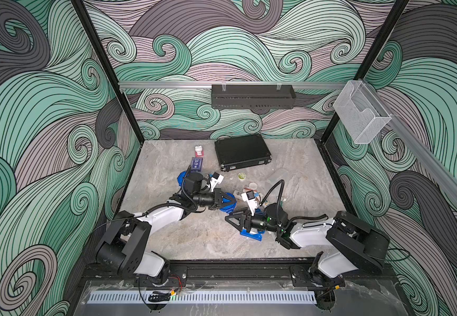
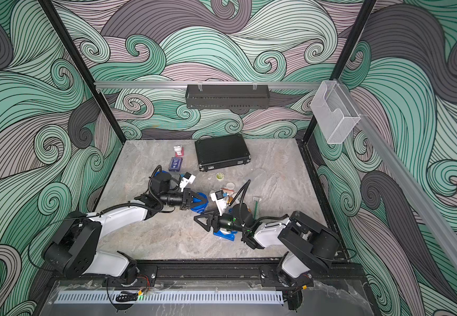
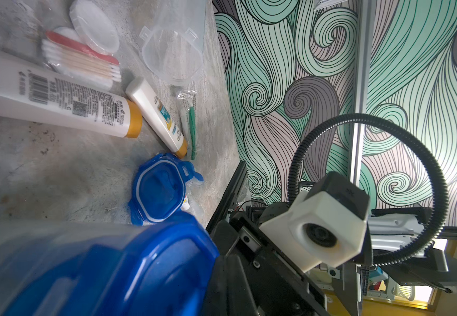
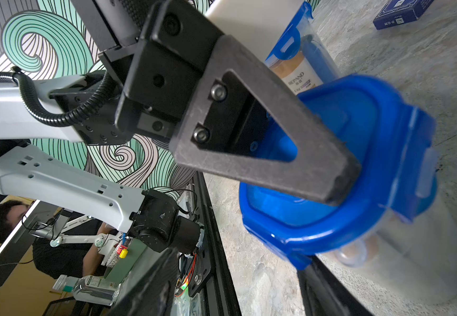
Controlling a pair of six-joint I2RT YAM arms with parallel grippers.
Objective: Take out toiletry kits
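A clear container with a blue lid stands between the arms. The left gripper is shut, its dark fingers together at the lid's edge in the left wrist view. In the right wrist view one of its grey fingers lies across the lid, apparently on top. Close in front is my right gripper, its two blurred fingers apart; one is by the lid's corner tab. A big white tube, a small tube, a green toothbrush packet and cotton swabs lie out on the table.
A loose blue lid lies near the right arm. Behind the left arm stands another lidded container, with a dark blue box beyond. A black case occupies the back; the table's right side is mostly clear.
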